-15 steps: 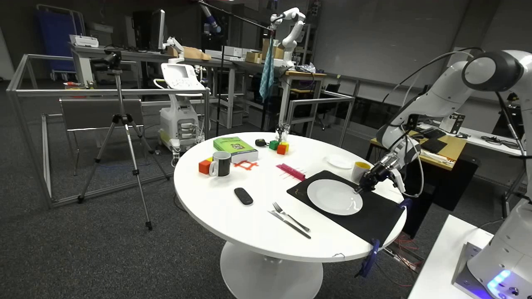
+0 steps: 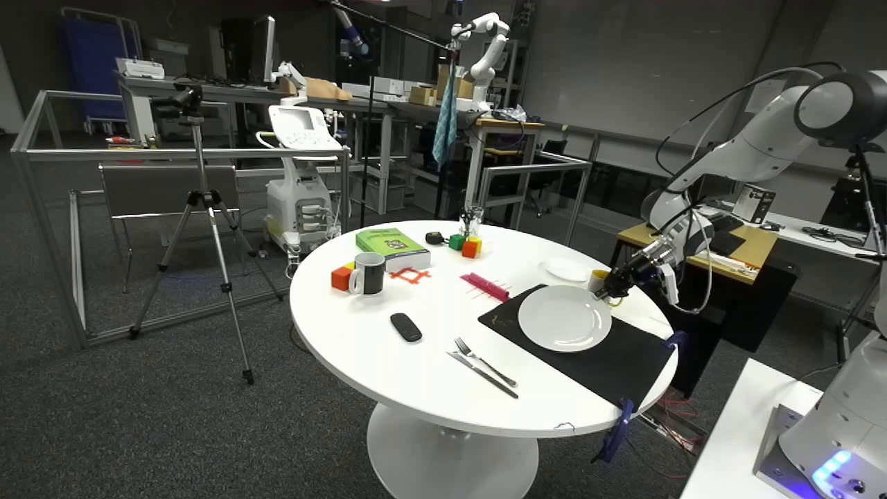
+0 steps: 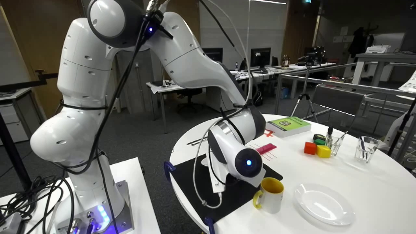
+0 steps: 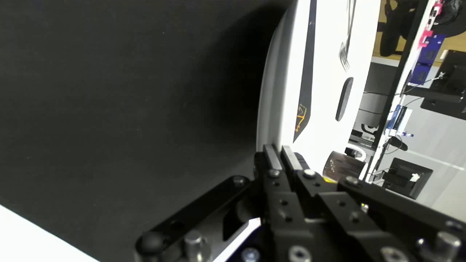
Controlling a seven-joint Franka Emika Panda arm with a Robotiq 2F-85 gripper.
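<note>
A white plate [image 2: 565, 319] is tilted over the black mat [image 2: 629, 359], its gripped side raised. My gripper is shut on the plate's rim; in the wrist view the rim runs up from between the two fingertips. Bare mat [image 4: 109, 96] fills the left of that view, with the plate's shadow on it. From exterior view 2 the arm hides most of the plate and my fingers.
Beside the mat stand a yellow-lined mug [image 3: 271, 195] and a second white plate [image 3: 324, 204], close to my arm. A fork [image 2: 484, 361], a knife [image 2: 483, 374] and a black remote [image 2: 405, 327] lie on the table's front side. Cubes, a book and glasses stand farther back.
My gripper has risen and shifted slightly right in exterior view 1, taking the plate with it. The plate lay flatter on the mat before and is now more tilted.
</note>
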